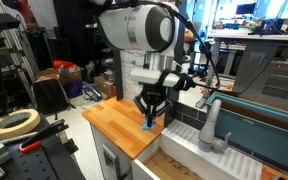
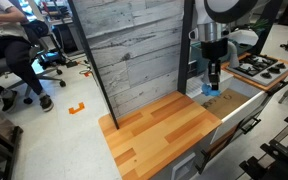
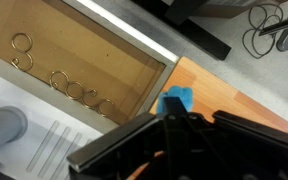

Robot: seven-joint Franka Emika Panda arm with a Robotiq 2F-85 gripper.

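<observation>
My black gripper [image 1: 150, 113] hangs over the right part of the wooden tabletop, close to the open drawer [image 1: 174, 166]. A small, thin-looking blue piece [image 1: 148, 123] is at its fingertips and appears held between them. In exterior view 2 the same blue piece [image 2: 211, 90] shows below the gripper [image 2: 213, 79], at the drawer's near edge. The wrist view has the blue piece [image 3: 178, 97] between the shut fingers, which cover part of it. Inside the drawer [image 3: 124, 86] lie several curled brass-coloured rings [image 3: 22, 42].
A grey-white tap-like fixture [image 1: 212, 122] rises from the white counter beside the drawer. Behind it runs a long teal bin [image 1: 254, 125]. A stove top [image 2: 259, 68] stands beyond the drawer. Most of the wooden surface is clear.
</observation>
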